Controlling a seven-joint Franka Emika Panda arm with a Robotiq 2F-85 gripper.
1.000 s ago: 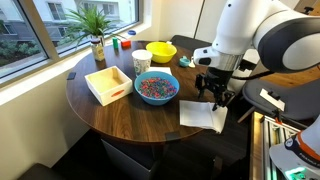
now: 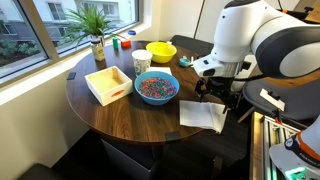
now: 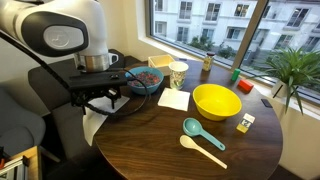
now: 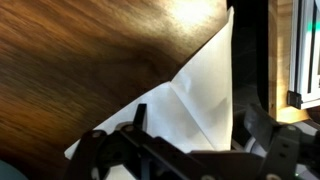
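A creased white sheet, cloth or paper (image 2: 203, 115), lies at the table's edge, with part of it reaching past the rim. In the wrist view the white sheet (image 4: 192, 98) has a fold running through it and one corner pointing up. My gripper stands open over it, one finger on either side of the fold, and nothing is held. Exterior view 2 shows the gripper (image 3: 94, 101) near the sheet (image 3: 95, 124), which the arm partly hides. How high the fingertips hang above it is hard to tell.
Close by stands a blue bowl (image 2: 157, 88) of small colored items. A cream box (image 2: 108, 84), a patterned cup (image 3: 179, 74), a yellow bowl (image 3: 216, 103), a teal spoon (image 3: 203, 134) and a pale spoon (image 3: 202, 150) are farther off. The near tabletop is bare.
In exterior view 1 my gripper has shifted slightly to the right above the white sheet. The sheet and the other objects look unmoved.
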